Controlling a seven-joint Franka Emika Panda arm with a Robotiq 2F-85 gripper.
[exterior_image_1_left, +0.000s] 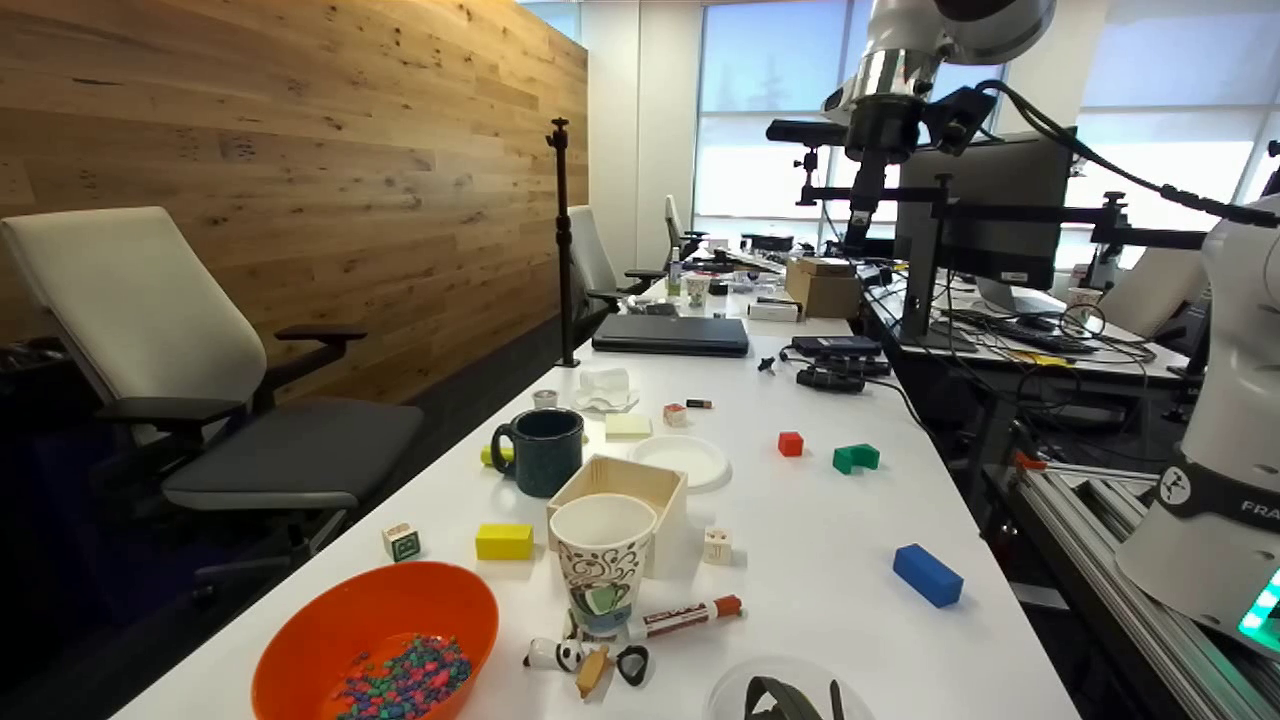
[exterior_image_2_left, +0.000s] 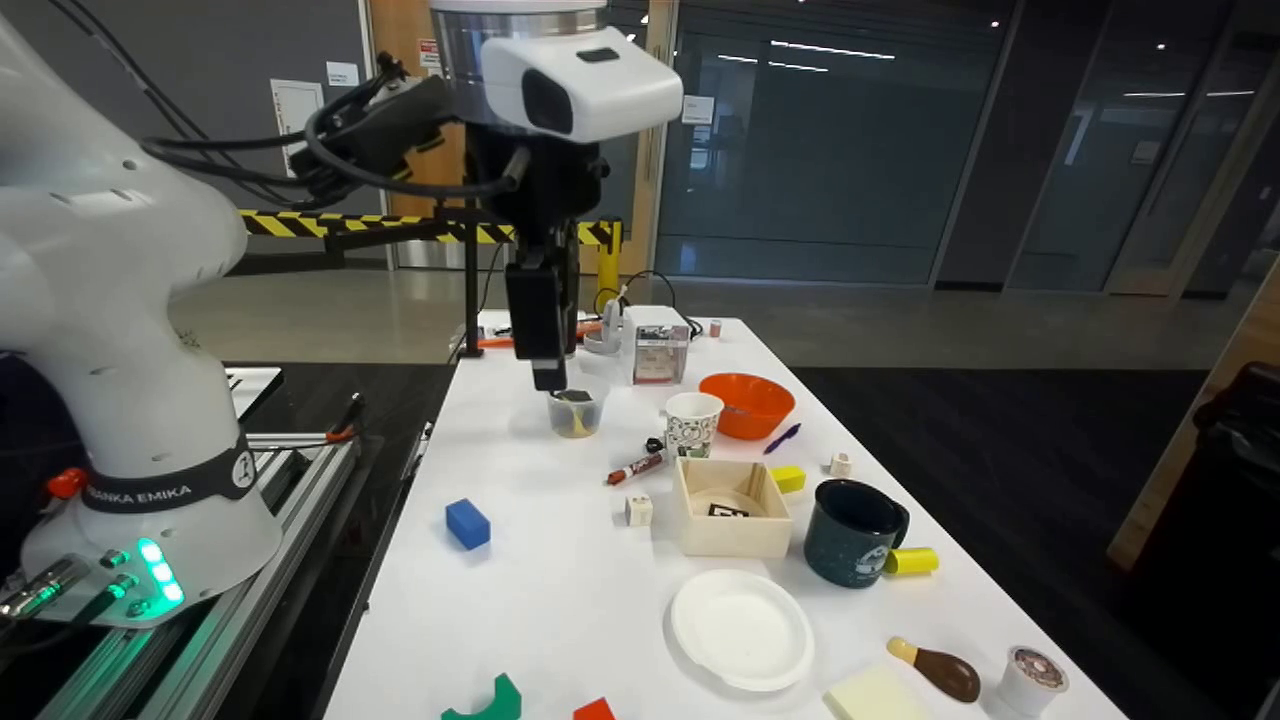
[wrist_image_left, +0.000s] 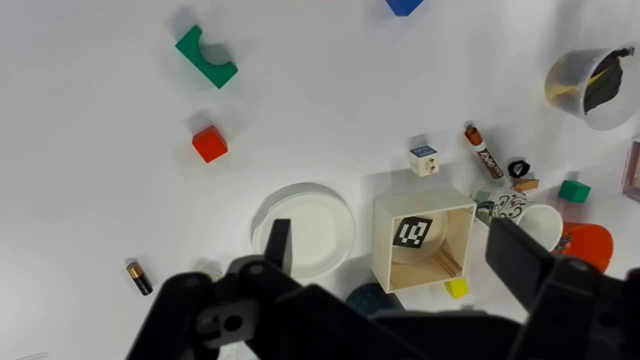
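Observation:
High above the white table hangs my gripper, its two dark fingers spread wide apart in the wrist view, so it is open with nothing between them. Below the gap lie a white plate (wrist_image_left: 318, 234) and an open wooden box (wrist_image_left: 384, 240) with a black-and-white marker inside. A red cube (wrist_image_left: 210, 144) and a green arch block (wrist_image_left: 207, 60) rest on bare table. The blue block (exterior_image_2_left: 468, 524) sits near the robot-side edge. A lettered cube (wrist_image_left: 424, 161) stands beside the box.
Close to the box stand a dark mug (exterior_image_2_left: 854, 533), a patterned paper cup (exterior_image_1_left: 603, 564) and a brown marker pen (exterior_image_1_left: 690, 616). An orange bowl (exterior_image_1_left: 378, 636) holds small coloured pieces. A clear tub (exterior_image_2_left: 576, 408) is near the far end. Table around the red cube is free.

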